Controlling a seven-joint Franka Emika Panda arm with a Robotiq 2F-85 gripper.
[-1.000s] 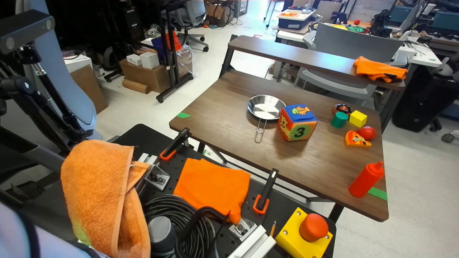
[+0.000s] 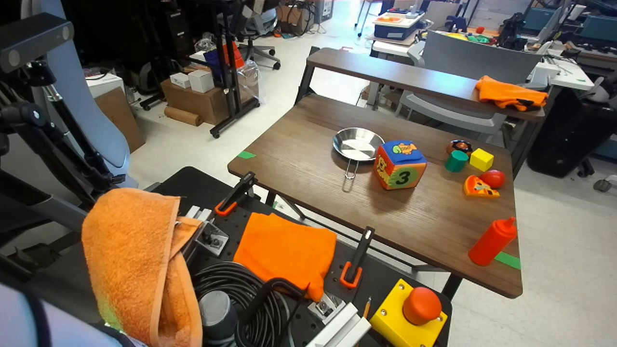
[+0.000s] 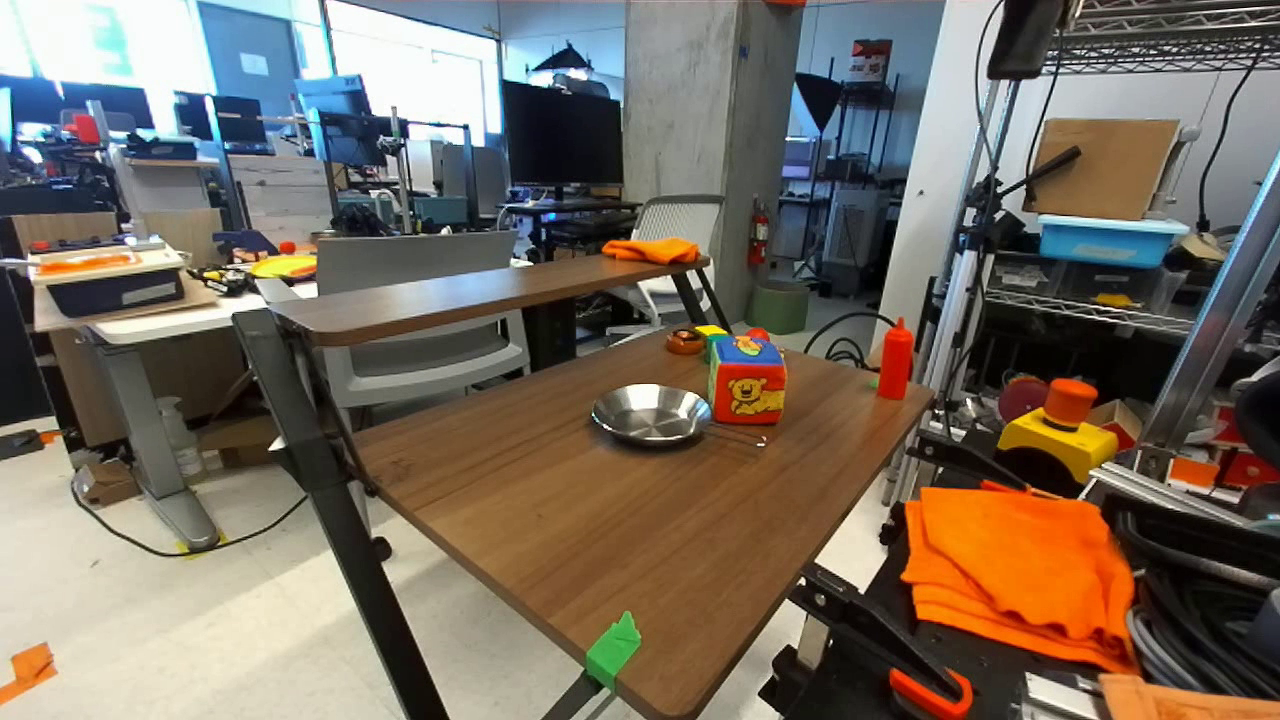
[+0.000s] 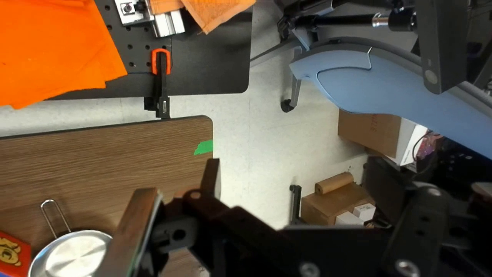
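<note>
In the wrist view my gripper stands open, its dark fingers spread wide with nothing between them. Below it show bare floor and part of the brown table (image 4: pixel 106 157). On that table a shiny metal pan (image 2: pixel 357 144) lies with its wire handle toward the near edge. A soft cube (image 2: pixel 400 165) with a number and animal pictures sits right beside the pan. Toward the table's far right are a green cup-like piece (image 2: pixel 456 161), a yellow block (image 2: pixel 481 159), a red ball (image 2: pixel 492 179) and a toy pizza slice (image 2: pixel 480 187). A red squeeze bottle (image 2: pixel 492 241) stands near the right corner.
A raised shelf (image 2: pixel 393 72) runs along the table's back, bearing an orange cloth (image 2: pixel 509 94). On the black bench in front lie another orange cloth (image 2: pixel 286 248), clamps, coiled cable (image 2: pixel 231 277) and a yellow box with a red button (image 2: pixel 409 315). The table's left end is clear.
The pale shape at the lower left corner of exterior view 1 has shifted slightly downward. Objects on the table stay where they were.
</note>
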